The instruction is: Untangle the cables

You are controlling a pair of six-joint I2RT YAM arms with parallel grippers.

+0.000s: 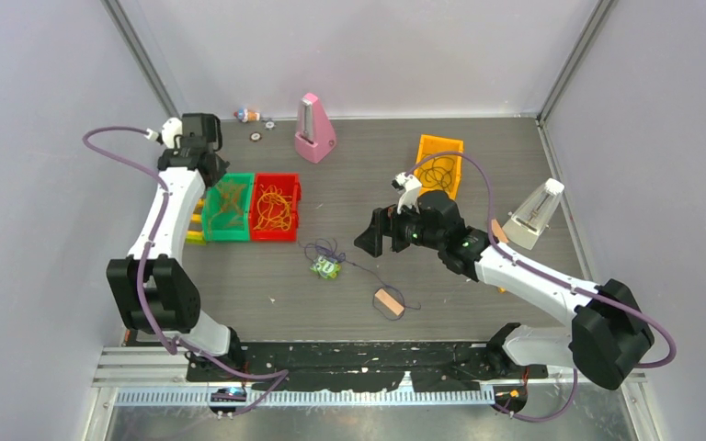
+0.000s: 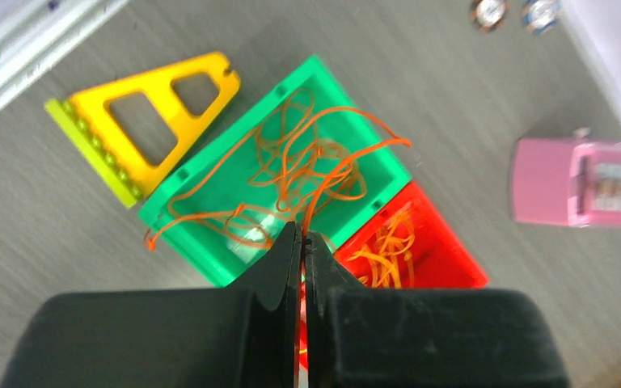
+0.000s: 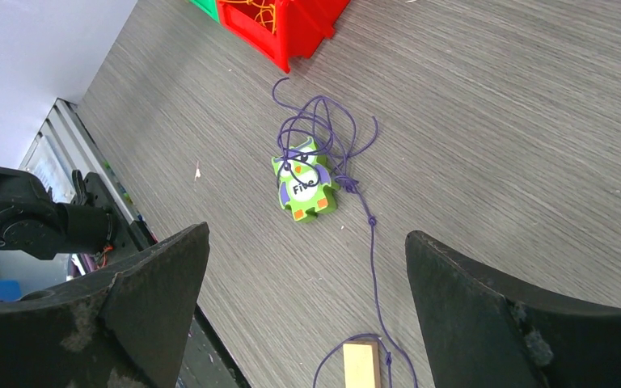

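In the left wrist view, an orange cable (image 2: 323, 187) rises from the green bin (image 2: 372, 129) to my left gripper, which is shut on it. Loose coils of that cable lie in the bin, and one end hangs over its edge. A purple cable (image 3: 372, 257) lies on the table, bunched and knotted at one end over a green owl block (image 3: 306, 190). Its other end loops around a wooden block (image 3: 361, 365). My right gripper is open and empty above the table.
A red bin (image 1: 298, 195) with yellow-orange cable adjoins the green one. An orange bin (image 1: 460, 147) holds a dark cable. A pink metronome (image 1: 317, 138) stands at the back, a white one (image 1: 535, 213) at the right. Beside the green bin lies a yellow piece (image 2: 170, 105).
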